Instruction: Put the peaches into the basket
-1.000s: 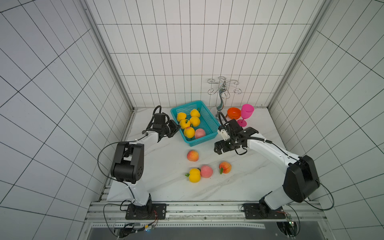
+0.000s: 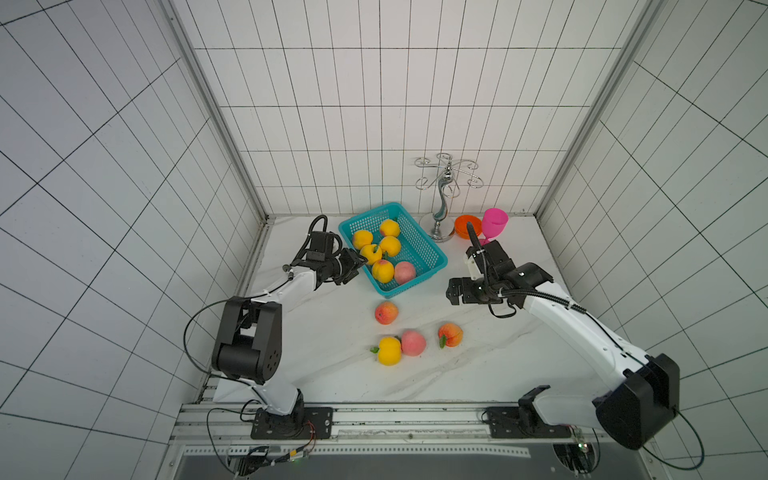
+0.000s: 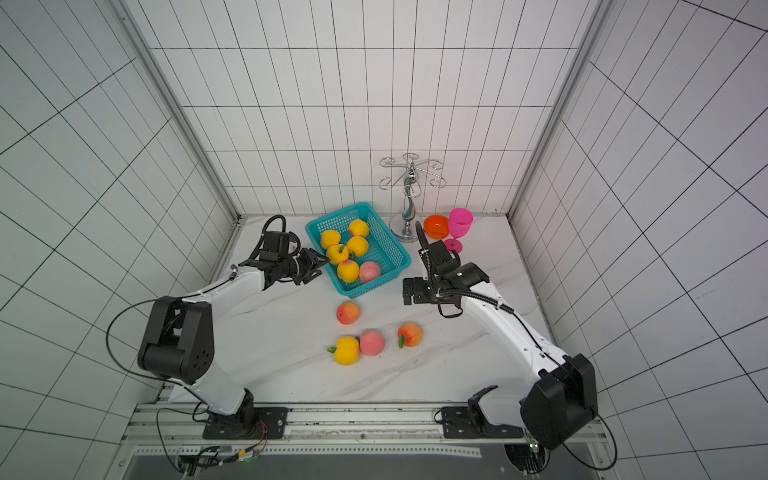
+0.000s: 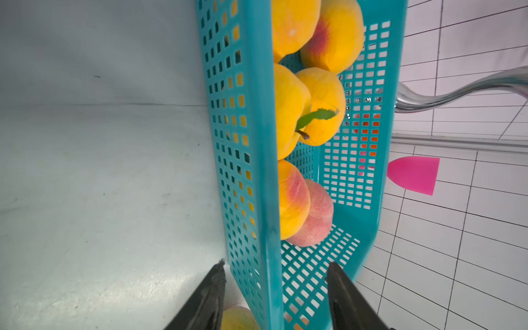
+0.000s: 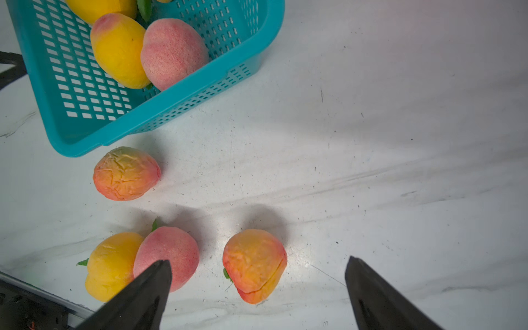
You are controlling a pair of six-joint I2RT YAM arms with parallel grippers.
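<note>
The teal basket (image 2: 432,257) holds several yellow peaches and a pink peach (image 2: 405,273). At its left side my left gripper is part open, its fingers spread either side of the basket's rim in the left wrist view, gripping no fruit. Outside the basket, on the table, lie an orange peach (image 2: 385,312), a yellow peach (image 2: 389,350) beside a pink peach (image 2: 413,342), and an orange-red peach (image 2: 450,334) with a green leaf. My right gripper is open and empty, right of the basket and above the table.
Behind the right arm stand a silver stand (image 2: 440,228), an orange bowl (image 2: 466,225) and a pink goblet (image 2: 494,222). Tiled walls close off the back and sides. In the right wrist view, the table (image 5: 396,165) is clear to the right.
My right gripper has moved right. Loose peaches stay essentially put.
</note>
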